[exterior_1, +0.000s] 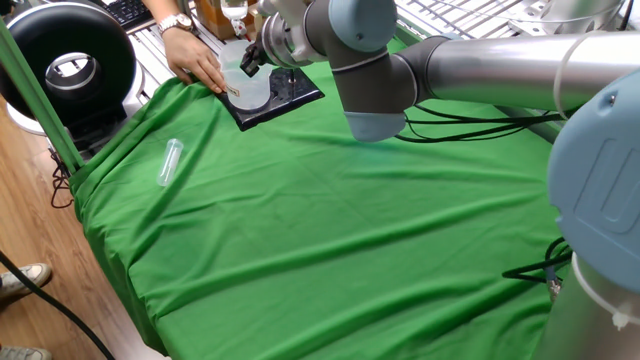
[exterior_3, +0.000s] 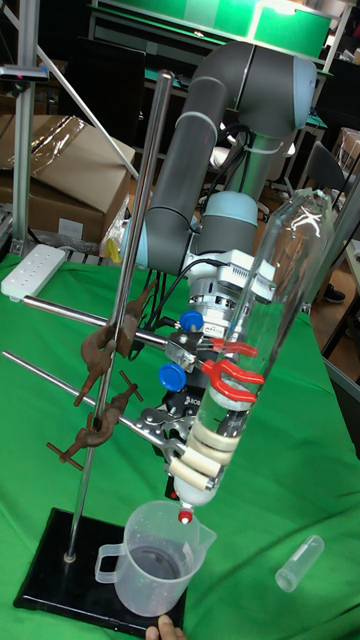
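My gripper is beside the lower end of the glass vessel, above the stand base; in exterior view 3 it is mostly hidden behind the clamps, and whether it is open or shut does not show. A tall glass vessel is held upright by the clamps of a metal stand, its red-tipped outlet over a translucent beaker. The beaker stands on the black stand base. A person's hand touches the beaker's side.
A clear plastic tube lies on the green cloth away from the stand. Rusty clamp fittings and the metal rod stand close to the arm. Much of the cloth is bare.
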